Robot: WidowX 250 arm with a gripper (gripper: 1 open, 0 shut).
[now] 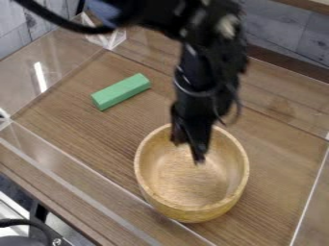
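Observation:
The black gripper (198, 145) points down at the back part of a round, shallow wooden bowl (190, 196), its tip at or just over the inside near the rear rim. The gripper looks shut, with nothing visible between its fingers. A green block (121, 90) lies on the wooden surface to the left of the arm, behind and left of the bowl.
A white wire-like object (108, 38) stands at the back left, partly behind the arm. Dark cables lie at the bottom left corner. Bare wood (71, 144) is free left of the bowl and to its right.

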